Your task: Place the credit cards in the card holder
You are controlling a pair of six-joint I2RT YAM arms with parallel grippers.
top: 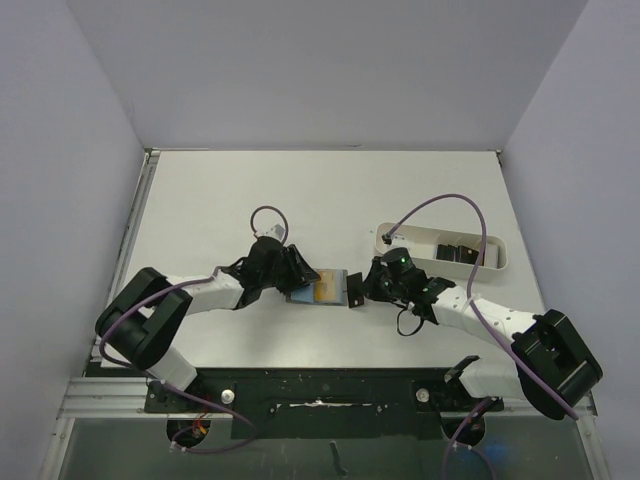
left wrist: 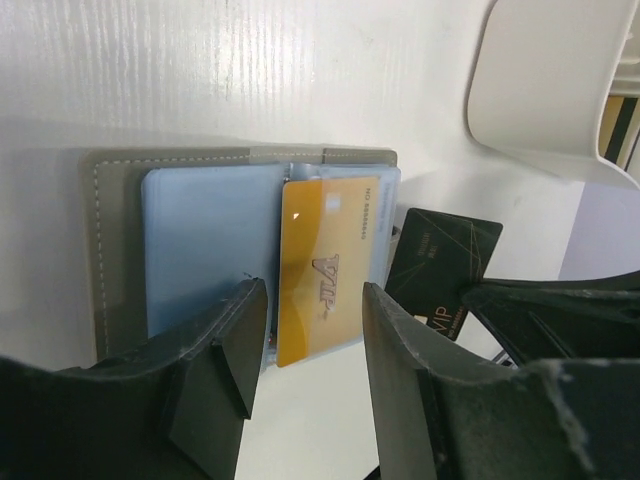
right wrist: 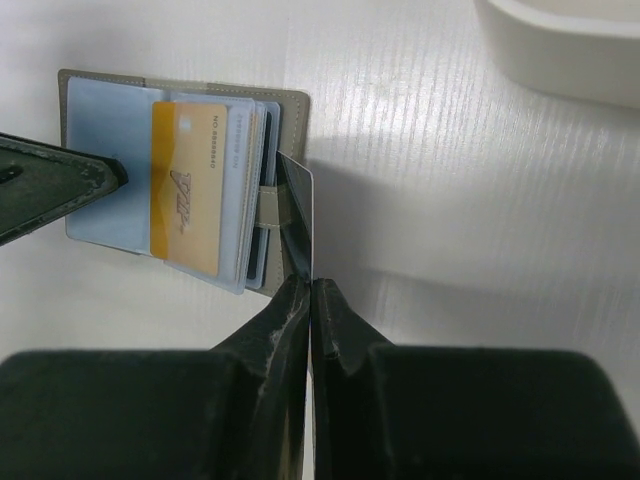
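The card holder (left wrist: 212, 230), grey with blue sleeves, lies open on the table, a gold card (right wrist: 196, 186) in it. My right gripper is shut on a black card (left wrist: 445, 255), held edge-on beside the holder's right side; whether the card touches it I cannot tell. My left gripper hangs open over the holder, nothing between its fingertips.
A white tray (top: 400, 230) with several dark cards (top: 458, 253) stands at the right, behind my right arm. The table (top: 270, 180) is clear at the back and left.
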